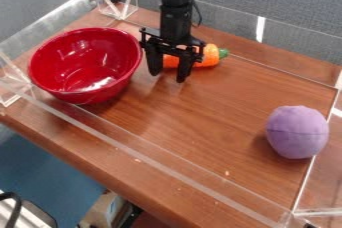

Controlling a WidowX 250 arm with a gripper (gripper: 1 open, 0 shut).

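My black gripper [171, 64] hangs low over the wooden table just right of the red bowl [83, 64], its fingers spread downward. Behind it an orange carrot toy [206, 56] with a green top lies on the table, partly hidden by the gripper. Whether the fingers touch the carrot is unclear. A purple ball [297, 131] sits at the right side of the table.
Clear plastic walls [254, 22] enclose the wooden table [174, 147]. The centre and front of the tabletop are bare. The bowl stands near the left wall.
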